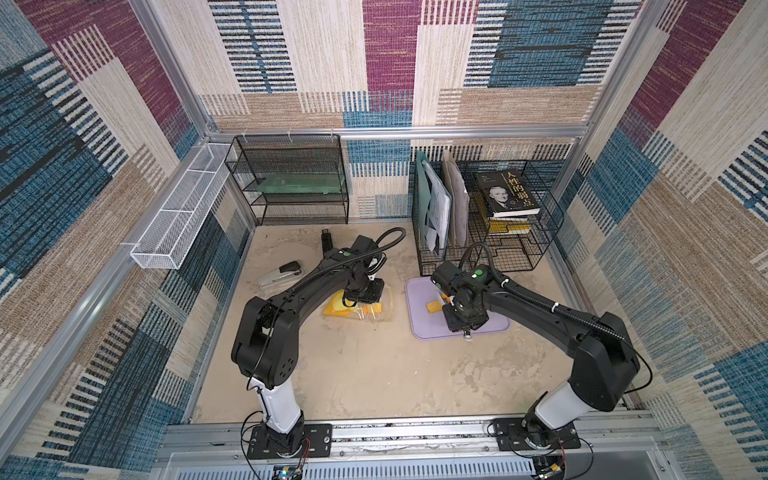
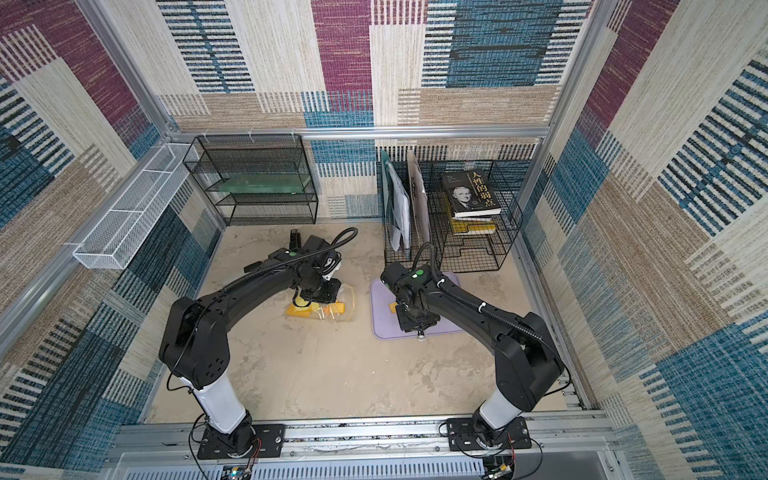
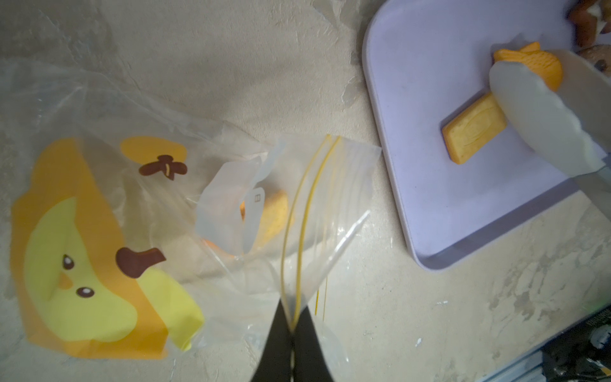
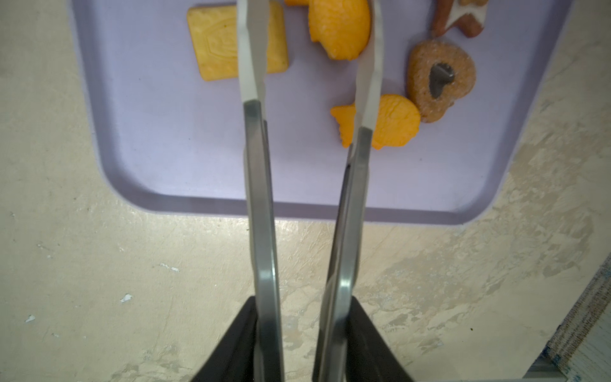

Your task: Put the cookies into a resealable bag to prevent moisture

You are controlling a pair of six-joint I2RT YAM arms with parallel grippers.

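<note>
A clear bag (image 3: 210, 267) with a yellow cartoon print lies on the table, a yellow-orange cookie (image 3: 275, 213) showing through its plastic. My left gripper is shut on the bag's edge beside the yellow zip lines. My right gripper grips silver tongs (image 4: 261, 184) with pale scalloped ends, their arms apart. Those ends are over the lilac tray (image 4: 172, 205), on either side of an orange fish cookie (image 4: 340, 28). A rectangular cookie (image 4: 216, 44) lies partly beneath one end. A second fish cookie (image 4: 397, 121) and a heart cookie (image 4: 439, 79) lie nearby.
A brown-and-white cookie (image 4: 458, 17) is at the tray's far side. Behind stand a wire rack with folders (image 1: 436, 204) and a book (image 1: 508, 194). A stapler (image 1: 280, 274) lies at left. Front table space is clear.
</note>
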